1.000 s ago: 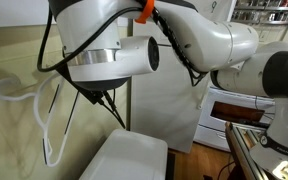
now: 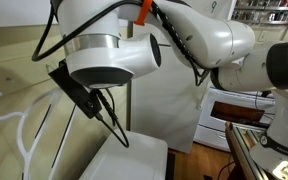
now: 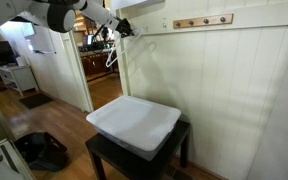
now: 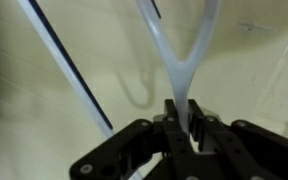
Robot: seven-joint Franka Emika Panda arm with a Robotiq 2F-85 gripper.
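A white hanger (image 4: 181, 70) rises from between the black fingers in the wrist view, and my gripper is shut on its narrow part. Exterior view 1 shows the hanger (image 2: 22, 140) as pale curved bars close to the cream wall at the left, with the dark gripper (image 2: 66, 78) partly behind the arm. From the other side, the hanger (image 3: 111, 56) hangs below the gripper (image 3: 125, 29), high up near the wall. The exact grip point is hidden in both exterior views.
A wooden peg rail (image 3: 204, 20) is fixed to the panelled wall (image 3: 239, 95), right of the arm. Below stands a white-lidded bin (image 3: 134, 120) on a black table (image 3: 104, 154). A pale bar with a dark edge (image 4: 69, 70) crosses the wrist view's left side.
The hanger has shifted left and turned in exterior view 1, part of it now past the frame's edge. The dark gripper has swung slightly left and shows more. Grip kept.
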